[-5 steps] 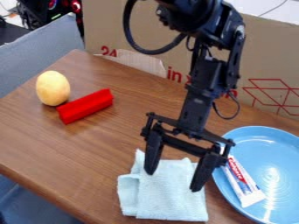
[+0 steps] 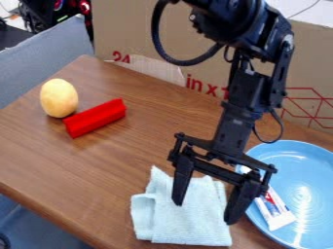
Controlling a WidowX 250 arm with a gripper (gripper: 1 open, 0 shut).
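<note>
My black gripper (image 2: 208, 198) is open above a folded light blue cloth (image 2: 172, 225) at the front middle of the wooden table, its two fingers apart, the lower ends over or on the cloth. I cannot tell whether they touch it. A blue plate (image 2: 305, 195) is at the right, with a white tube with red and blue print (image 2: 276, 212) on it, partly hidden by the right finger.
A red bar (image 2: 93, 116) and a yellow oval object (image 2: 58, 97) lie at the back left of the table (image 2: 92, 175). A cardboard box (image 2: 310, 88) stands behind. The table's front left part is clear.
The gripper has shifted slightly to the right and downward since about a second ago, now covering more of the tube. The cloth and other objects look unmoved.
</note>
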